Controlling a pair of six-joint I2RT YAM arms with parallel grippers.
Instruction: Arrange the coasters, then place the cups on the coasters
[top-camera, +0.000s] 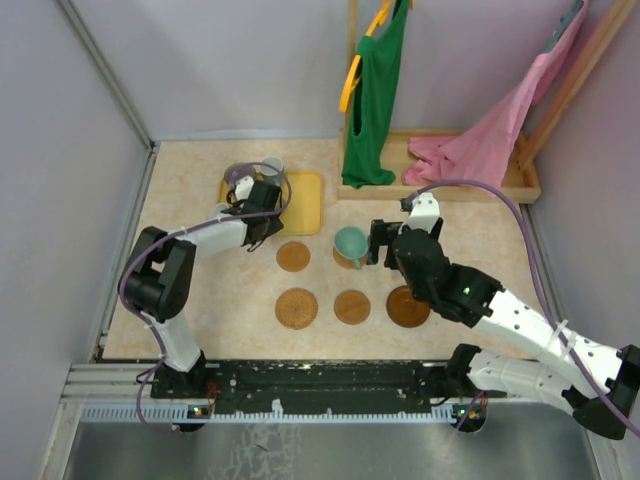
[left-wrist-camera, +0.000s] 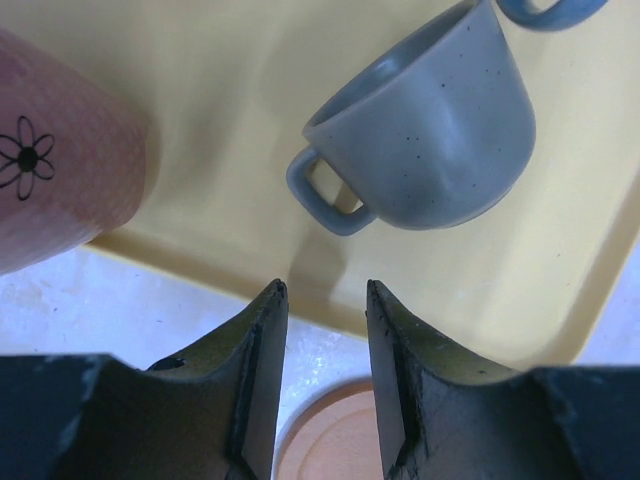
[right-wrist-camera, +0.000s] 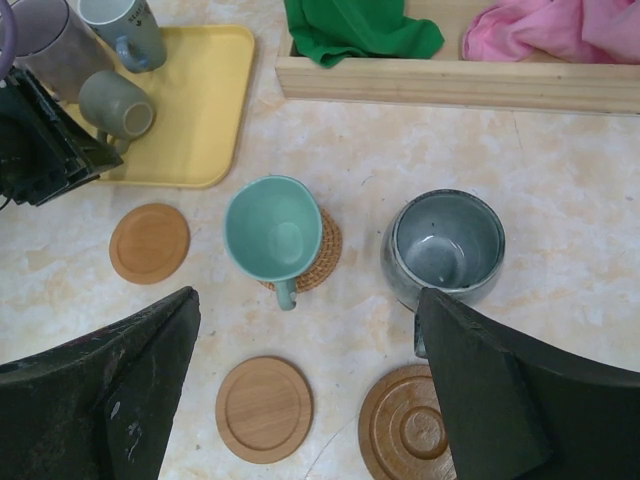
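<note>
In the left wrist view, a grey cup lies on its side in the yellow tray, its handle turned toward my left gripper. That gripper's fingers stand apart, just short of the handle, with nothing between them. A round wooden coaster lies bare on the table in front of the tray. My right gripper is open and empty above the table. Ahead of it a teal cup stands partly over a woven coaster, and a dark grey cup is upright to the right.
A purplish cup and a blue-grey cup are also at the tray. More coasters lie in front, including a woven one and a dark one. A wooden rack with cloths takes up the back right.
</note>
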